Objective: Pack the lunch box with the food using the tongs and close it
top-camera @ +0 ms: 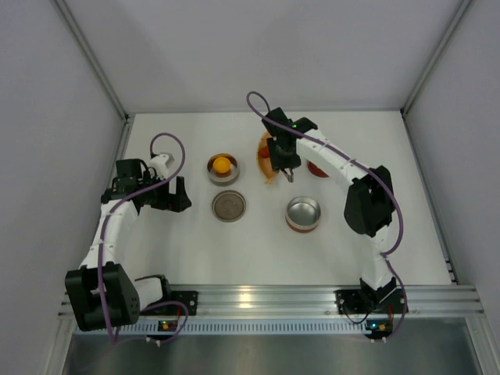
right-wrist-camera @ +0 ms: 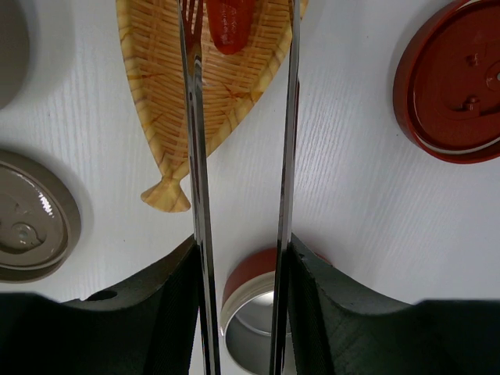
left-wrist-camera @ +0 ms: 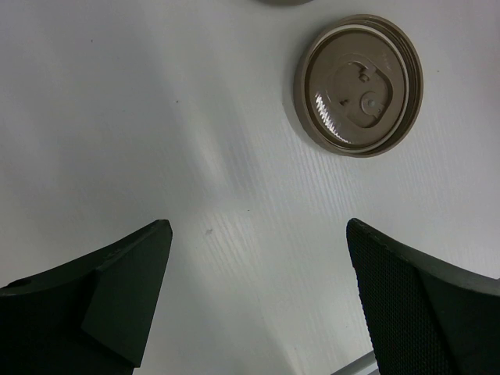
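Observation:
My right gripper hangs over a woven fish-shaped tray [right-wrist-camera: 148, 78] holding red food [right-wrist-camera: 230, 35]; its long metal fingers stand apart with the red piece between them from above, contact unclear. My left gripper stands open and empty at the table's left. An open round container with red base [top-camera: 303, 215] sits front right; another with an orange item [top-camera: 221, 165] sits back left.
A brown lid [top-camera: 229, 205] lies in the centre left. A red lid [right-wrist-camera: 445, 86] lies right of the tray. The table's front and left middle are otherwise clear.

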